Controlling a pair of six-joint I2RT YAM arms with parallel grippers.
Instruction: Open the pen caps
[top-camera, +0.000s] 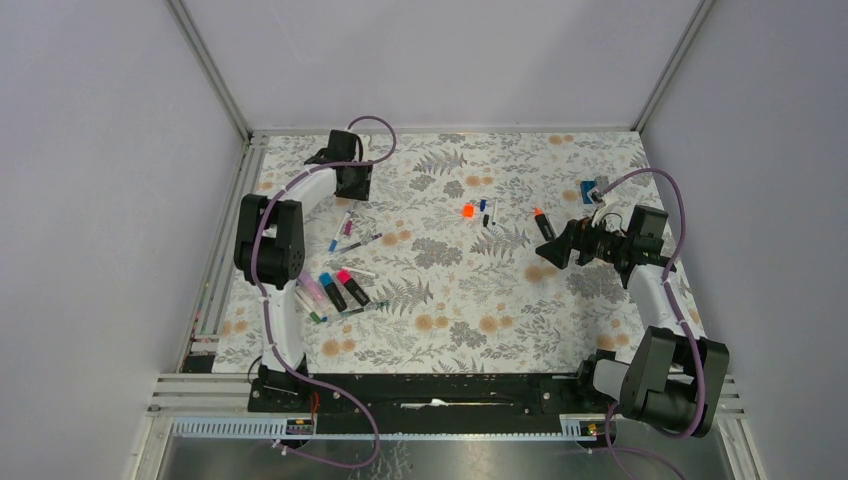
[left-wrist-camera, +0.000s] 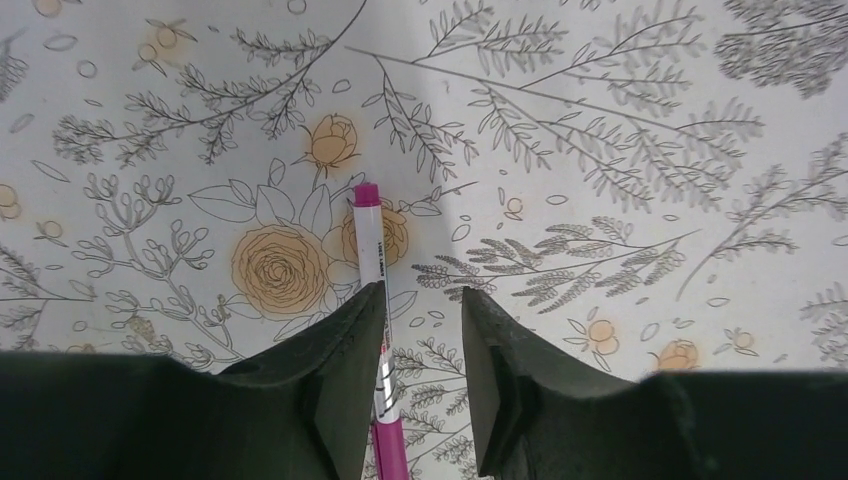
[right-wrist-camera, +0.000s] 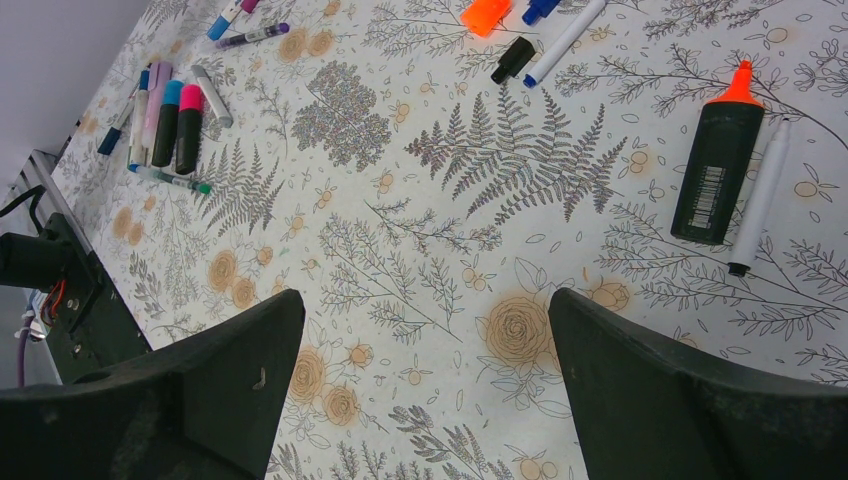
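My left gripper is part open over a white marker (left-wrist-camera: 372, 245) with a magenta tip and magenta lower end; its left finger overlaps the marker in its wrist view, and whether it touches is unclear. My right gripper stands open over bare cloth, near a black highlighter (right-wrist-camera: 712, 170) with an orange tip and a white pen (right-wrist-camera: 762, 195). Loose caps, orange (right-wrist-camera: 485, 14), black (right-wrist-camera: 512, 58) and blue (right-wrist-camera: 540, 8), lie mid-table beside another white pen (right-wrist-camera: 565, 42).
Several markers (top-camera: 350, 288) lie in a group at the left front. A small blue object (top-camera: 586, 191) is near the right back. The table's centre front (top-camera: 460, 300) is clear.
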